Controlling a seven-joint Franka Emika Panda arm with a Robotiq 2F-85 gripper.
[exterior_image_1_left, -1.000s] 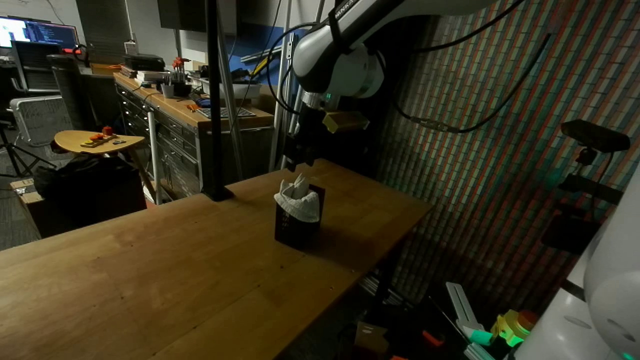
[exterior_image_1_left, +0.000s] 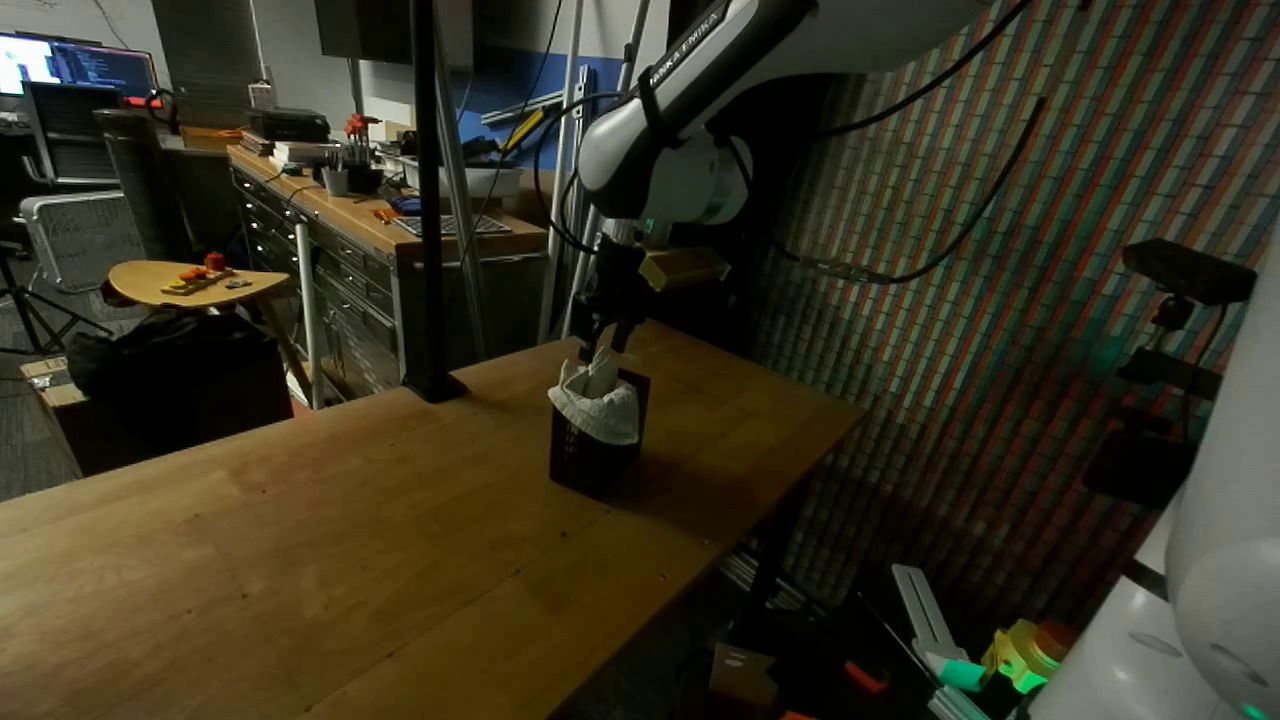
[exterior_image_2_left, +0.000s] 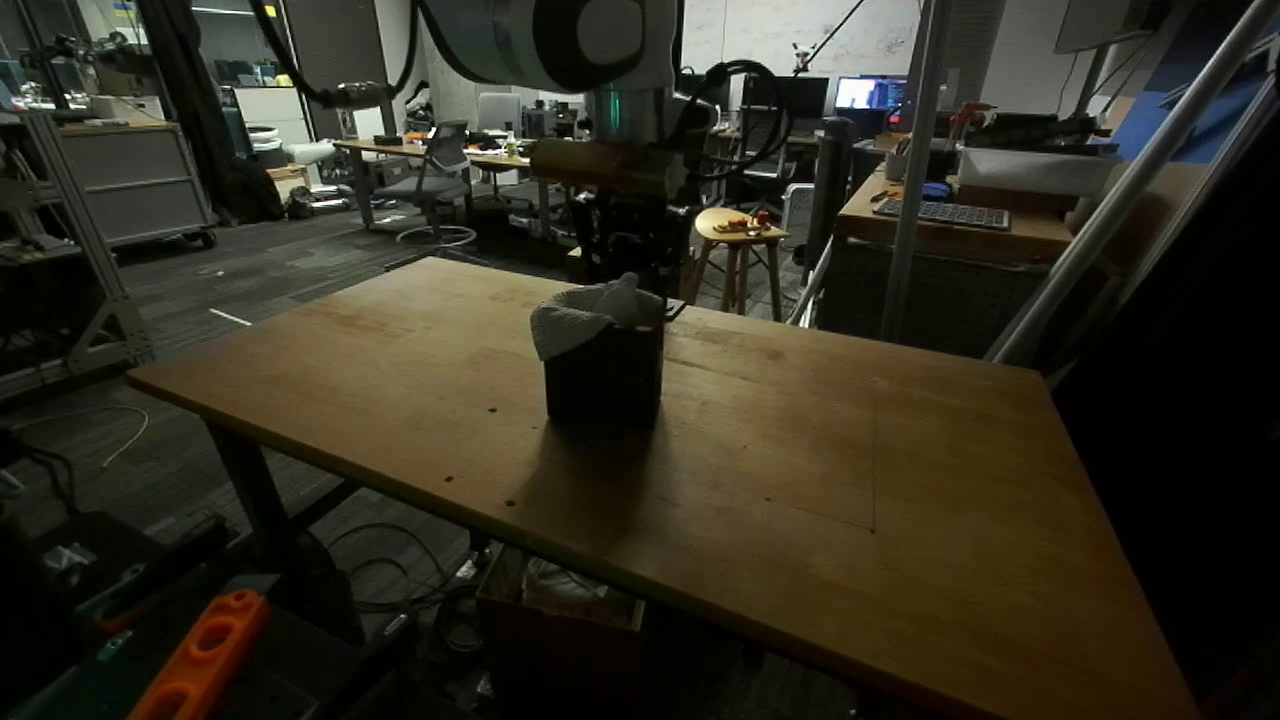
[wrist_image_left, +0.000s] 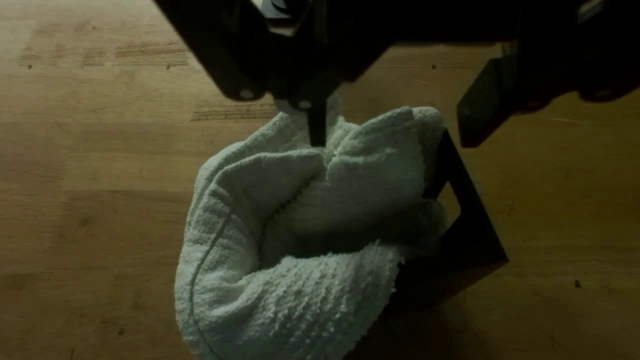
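Note:
A pale, rough-textured towel (wrist_image_left: 324, 282) is bunched in a black box (wrist_image_left: 474, 240) and hangs over its rim; in exterior view 1 the same towel (exterior_image_1_left: 603, 412) tops the box (exterior_image_1_left: 584, 460) on the wooden table. Directly above it is my gripper, with a wide gap between its fingers. One fingertip (wrist_image_left: 318, 129) overlaps the towel's raised folds in the wrist view, and the other (wrist_image_left: 478, 123) is beyond the box's edge. Whether either finger touches the cloth, I cannot tell. In exterior view 2 the gripper is partly hidden behind the towel (exterior_image_2_left: 594, 312).
Bare wooden table (exterior_image_1_left: 360, 540) surrounds the box on all sides. A black post (exterior_image_1_left: 428, 240) rises at the table's far edge. Beyond it are a workbench (exterior_image_1_left: 360, 216) and a small stool (exterior_image_1_left: 198, 282).
My gripper has come down from above the box to the top of the towel. The towel and the box look unmoved.

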